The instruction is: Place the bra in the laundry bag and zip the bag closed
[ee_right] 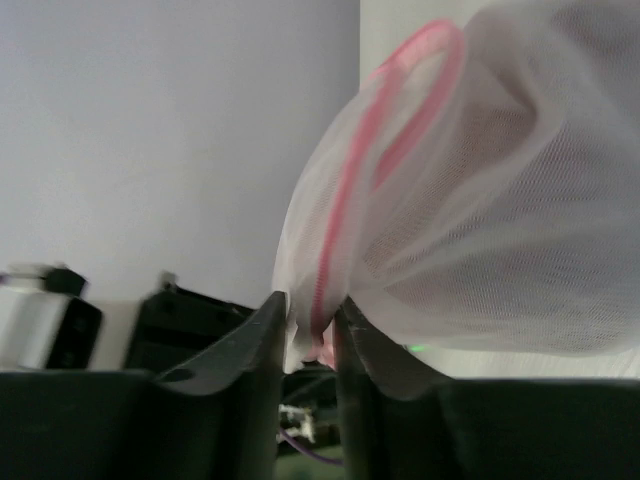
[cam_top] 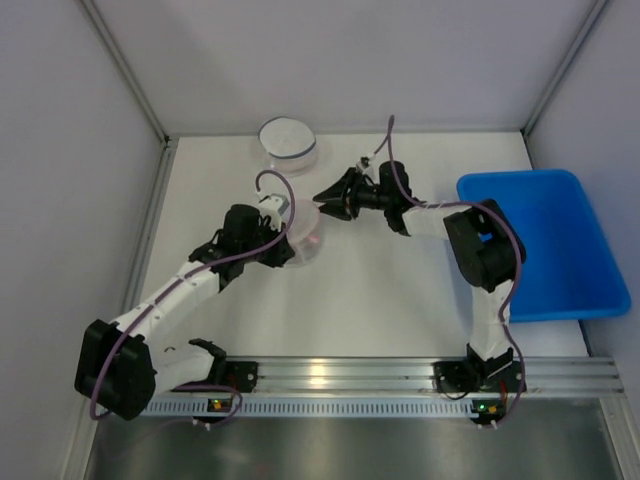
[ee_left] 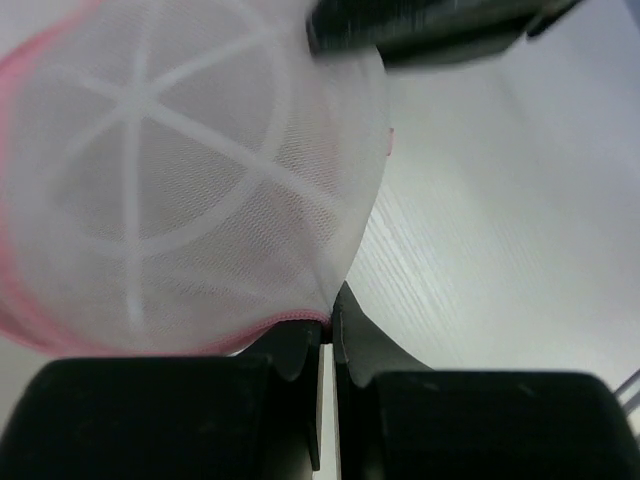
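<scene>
A white mesh laundry bag with pink trim (cam_top: 305, 235) is held above the table between my grippers. My left gripper (cam_top: 284, 250) is shut on its pink edge; the left wrist view shows the bag (ee_left: 190, 170) rising from the fingertips (ee_left: 345, 315). My right gripper (cam_top: 330, 200) is at the bag's upper right, and in the right wrist view its blurred fingertips (ee_right: 315, 325) are at a folded pink-edged corner (ee_right: 400, 120). Whether they grip it firmly is hard to tell. I cannot make out the bra.
A second white round bag with dark trim (cam_top: 287, 140) lies at the back of the table. A blue bin (cam_top: 575, 240) stands on the right. The front middle of the table (cam_top: 350, 310) is clear.
</scene>
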